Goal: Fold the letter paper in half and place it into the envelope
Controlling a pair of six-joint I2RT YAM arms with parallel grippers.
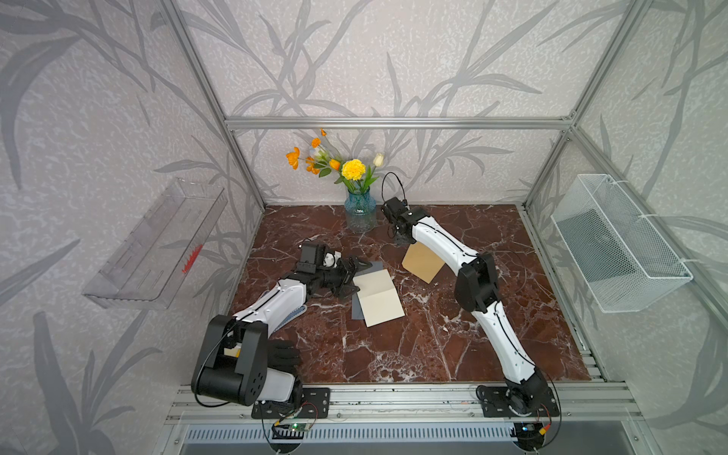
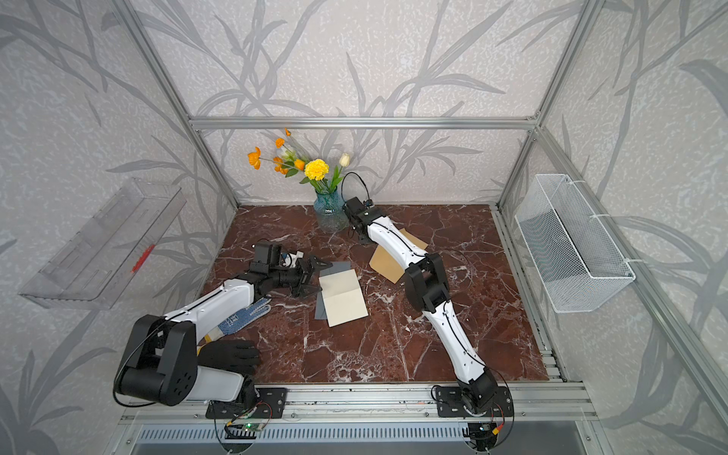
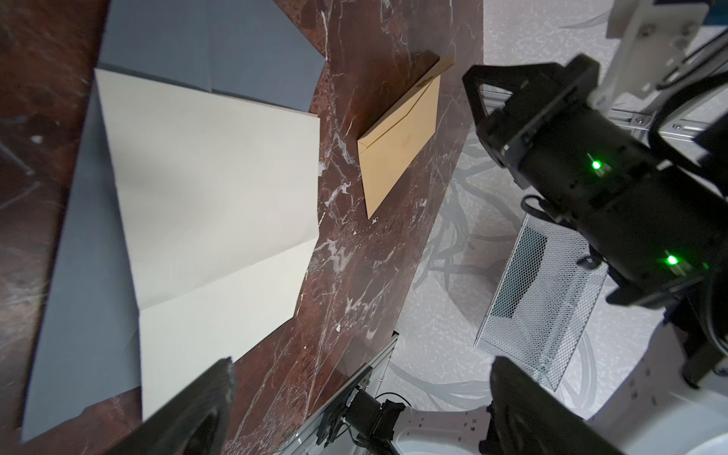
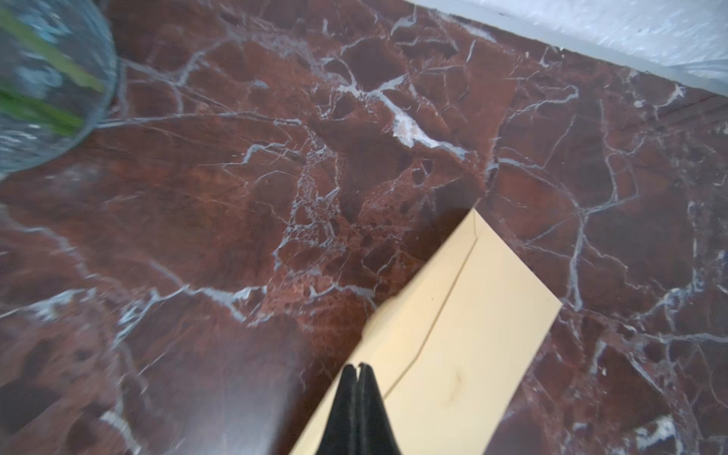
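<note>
The cream letter paper [image 1: 380,299] lies nearly flat with a crease across it, on top of a larger grey sheet [image 3: 83,303]. My left gripper is open at the paper's left side, its fingers [image 3: 193,405] wide apart with nothing between them. To the right, the tan envelope [image 4: 485,333] lies flat, a flap line running along its length. Over the envelope's left edge, my right gripper is shut with nothing between its fingertips; the envelope is outside them. I cannot tell whether the tips touch it. The right arm partly hides the envelope in the top views.
A glass vase [image 1: 360,206] of flowers stands at the back, just left of the right gripper. A clear bin [image 1: 155,242] hangs left and a white wire basket [image 1: 618,242] right. A blue item [image 2: 246,314] lies under the left arm. The table's right side is bare.
</note>
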